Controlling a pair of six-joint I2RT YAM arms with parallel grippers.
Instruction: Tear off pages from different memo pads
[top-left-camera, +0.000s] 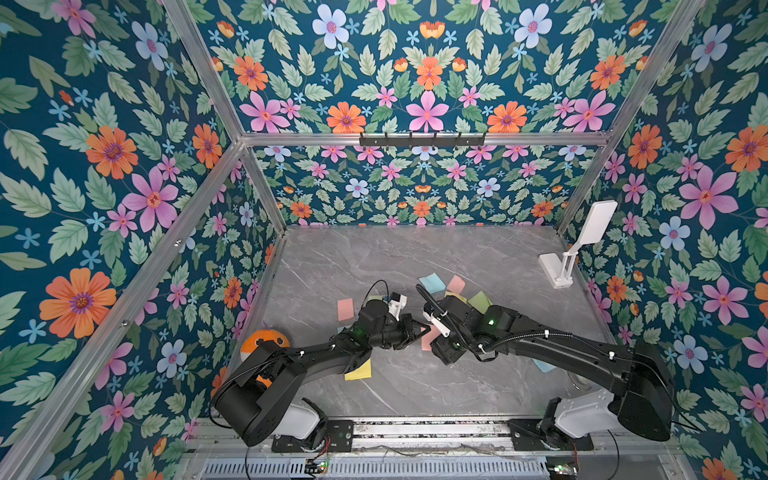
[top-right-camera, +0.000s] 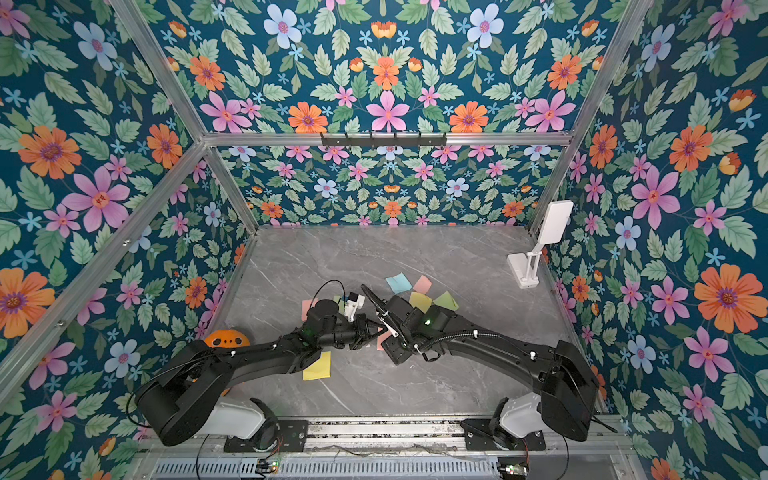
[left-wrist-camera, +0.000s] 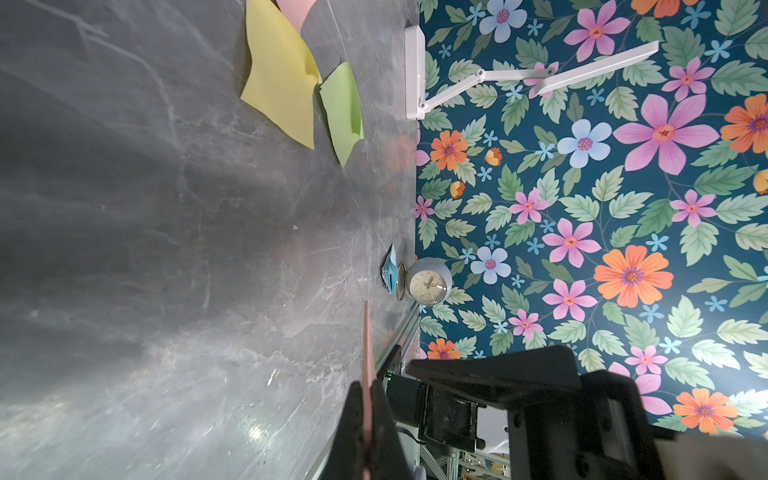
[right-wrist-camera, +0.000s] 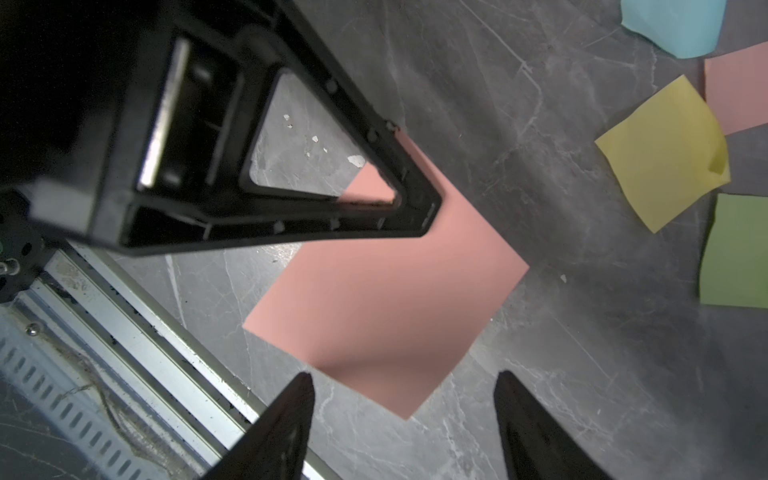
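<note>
A square pink memo pad (right-wrist-camera: 376, 320) is pinched near one corner by my left gripper, which is shut on it above the table. From the left wrist view the pink pad (left-wrist-camera: 367, 344) shows edge-on as a thin strip rising from between the dark fingers. My right gripper stands open, its two fingertips apart on either side of the pad's free corner. Whether either finger touches the pad cannot be told. Both top views have the right arm's wrist hiding much of the pad.
Loose on the grey table lie blue (top-left-camera: 432, 282), pink (top-left-camera: 456, 285), yellow (right-wrist-camera: 664, 152) and green (right-wrist-camera: 736, 252) papers behind the grippers. Another pink one (top-left-camera: 345, 309) and a yellow one (top-left-camera: 360, 369) are leftward. A white lamp (top-left-camera: 557, 270) and orange object (top-left-camera: 264, 340) flank the sides.
</note>
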